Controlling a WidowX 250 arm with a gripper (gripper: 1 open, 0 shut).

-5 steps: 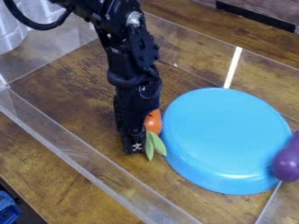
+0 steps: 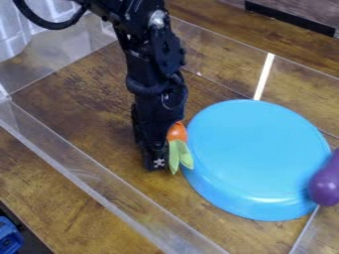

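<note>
My black gripper is low over the wooden floor of the tray, at the left edge of a blue round plate or lid. An orange carrot toy with pale green leaves lies beside its fingers, against the plate's rim. The fingers partly hide the carrot, and I cannot tell whether they hold it.
A purple eggplant toy rests on the right edge of the plate. Clear walls border the tray. Bare wood is free at the left. A blue object shows at the bottom left, outside the wall.
The gripper and carrot have shifted very slightly; the carrot's leaves sit a little higher in view. The plate and eggplant look unchanged.
</note>
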